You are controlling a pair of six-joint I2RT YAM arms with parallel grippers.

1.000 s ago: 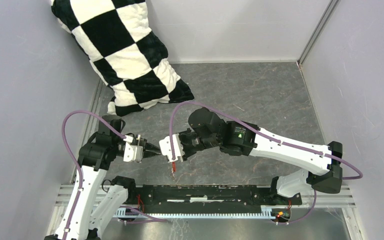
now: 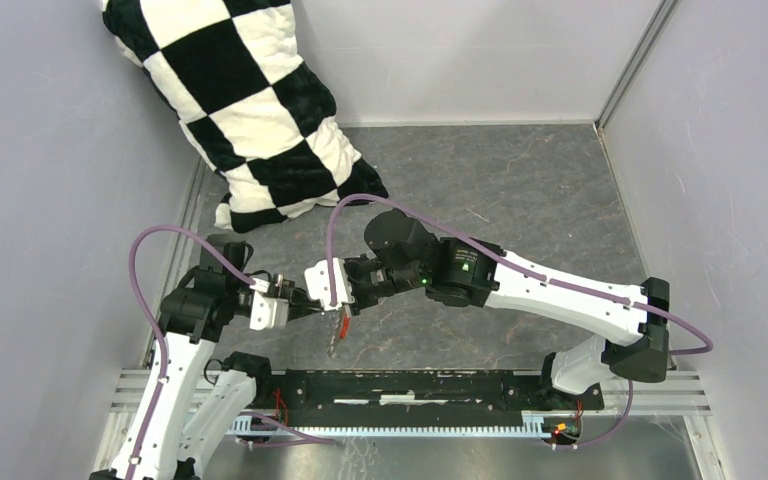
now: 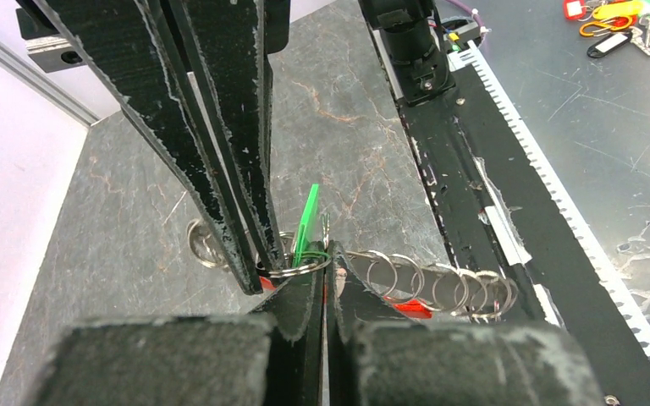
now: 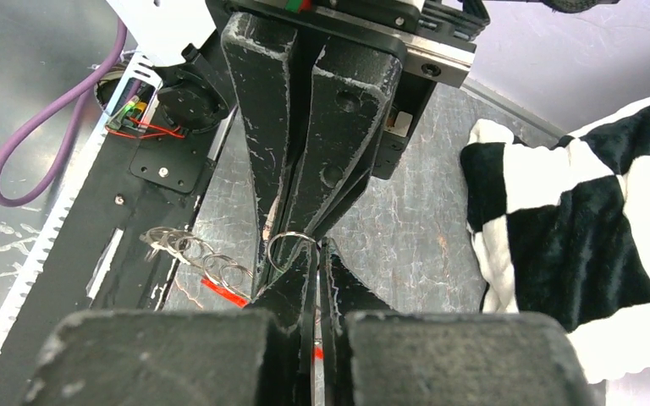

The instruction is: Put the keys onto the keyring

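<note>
My left gripper and right gripper meet tip to tip, both shut. A thin metal ring [image 4: 276, 243] runs into the right fingertips in the right wrist view. In the left wrist view that ring [image 3: 281, 273] spans the gap between the two grippers' tips. A green flat piece [image 3: 308, 216] stands just beyond the left fingertips; whether they pinch it or anything thin is hidden. A string of linked rings [image 3: 472, 292] with a red piece [image 3: 412, 308] dangles below. In the top view the red piece [image 2: 344, 327] hangs under the right gripper.
Several keys with coloured tags [image 3: 619, 21] lie beyond the black rail [image 3: 508, 194]. A checkered cushion [image 2: 250, 110] leans at the back left. Much of the grey floor [image 2: 500, 180] is clear.
My right gripper has shifted slightly left and up in the top view. The hanging red piece and rings now slant down to the left. The left arm has moved only slightly.
</note>
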